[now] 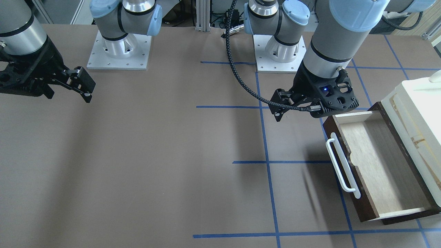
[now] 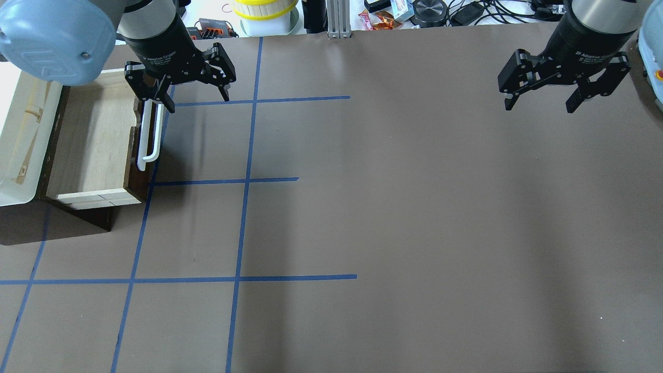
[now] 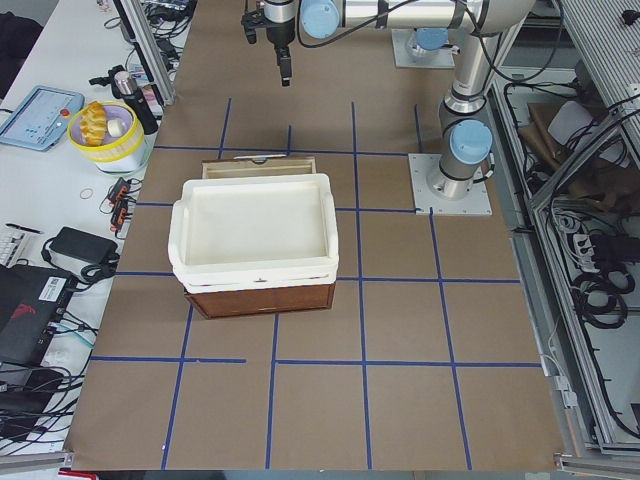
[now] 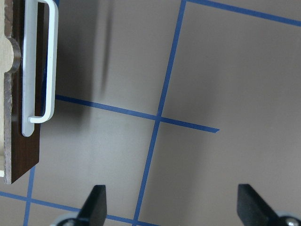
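My gripper (image 2: 197, 106) hangs open above the table, just beside a dark wooden drawer (image 2: 93, 143) with a pale inside and a white handle (image 2: 155, 137). In the wrist view the two fingertips (image 4: 94, 205) are wide apart with bare table between them, and the handle (image 4: 51, 66) runs along the left. The drawer is empty and pulled out from a box with a white top (image 3: 255, 225). The front view shows the gripper over the table at the handle's far end.
A second arm's gripper (image 2: 541, 99) is at the other side of the table. Bare table (image 2: 404, 217) with blue tape lines fills the middle. A yellow-rimmed bucket (image 3: 105, 150) stands off the table's edge among cables and tools.
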